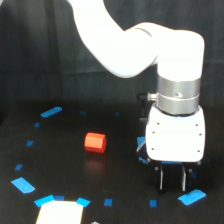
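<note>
My gripper (172,184) is at the right of the dark table, pointing down. Its two fingers are apart, and only dark surface shows between them. Behind the gripper a blue object (142,146) peeks out at its left edge; most of it is hidden, so its shape cannot be told. A red-orange hexagonal prism (95,142) rests on the table left of the gripper, well apart from it.
A pale block-like object (60,212) is cut off by the bottom edge at the left. Blue tape strips (23,185) and small blue marks dot the table. Around the red-orange hexagonal prism the surface is clear.
</note>
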